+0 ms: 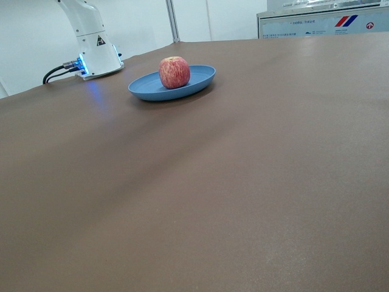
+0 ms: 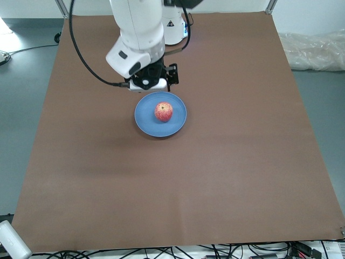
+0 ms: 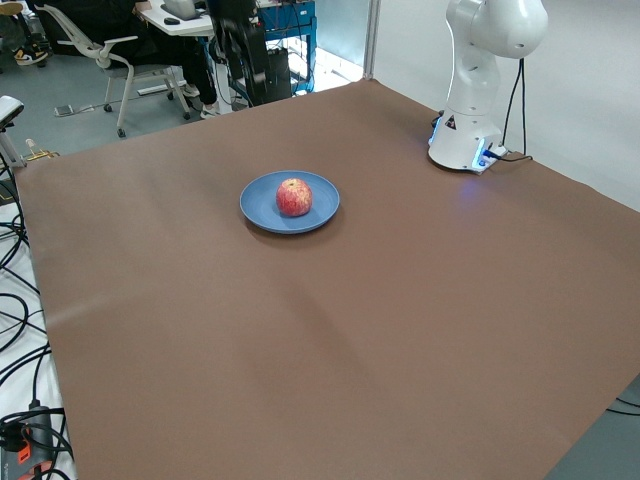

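Observation:
A red apple [image 2: 163, 111] sits on a round blue plate [image 2: 144, 116] on the brown table; the same apple [image 1: 174, 72] and plate [image 3: 258, 208] show in the other two views. In the left view my white arm's gripper [image 2: 159, 85] is raised just behind and above the plate, clear of the apple. I cannot tell whether its fingers are open or shut. In the top and right views only part of the arm shows, and the gripper is out of frame.
The brown table top [image 2: 178, 183] is otherwise bare around the plate. Cables [image 3: 25, 330] run along one edge outside the table, and the arm's base [image 3: 462, 145] stands at the far edge.

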